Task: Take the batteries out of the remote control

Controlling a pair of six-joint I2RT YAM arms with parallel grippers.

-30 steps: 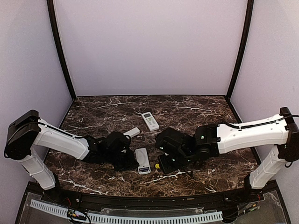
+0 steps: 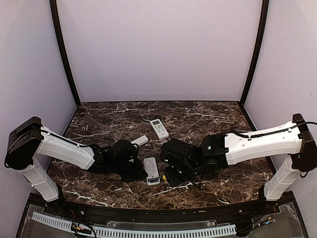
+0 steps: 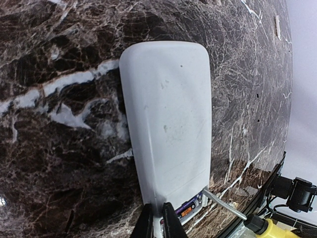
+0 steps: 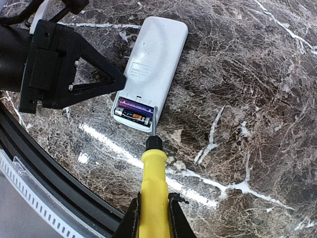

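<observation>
A white remote control (image 4: 153, 52) lies face down with its battery compartment open, holding a purple battery (image 4: 135, 105) and a black-and-orange battery (image 4: 132, 117). At its left edge, beside the compartment, my left gripper is shut on the remote control, with its white edge showing between the close-set fingers. Gripped in my right gripper is a yellow-handled screwdriver (image 4: 154, 181). The metal shaft (image 4: 154, 121) reaches into the compartment, its tip at the right end of the purple battery. From above, the arms partly cover both grippers.
Another white remote (image 2: 159, 129), with a display, lies farther back. A small white block (image 2: 140, 141) sits behind the left arm. Marble tabletop (image 2: 208, 114) is clear at the back; a dark front rail (image 2: 148, 214) borders it.
My right gripper has shifted slightly left with the screwdriver, bringing it closer to the battery compartment. The left arm and the remote control have stayed in place.
</observation>
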